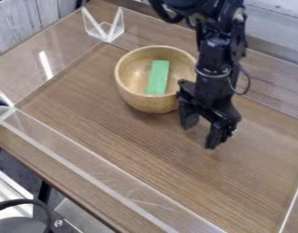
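Note:
A round wooden bowl (130, 77) sits on the wooden table at the upper middle, holding a green rectangular block (159, 76). My black gripper (202, 129) hangs just right of the bowl, low over the table, open, with nothing visible between its fingers. Its body partly covers the bowl's right side.
The table (127, 173) is clear in front of the bowl and to the right. A small white wire-like shape (105, 25) is at the upper left. Clear strips line the left edge, and a dark curved object (20, 209) is at the lower left corner.

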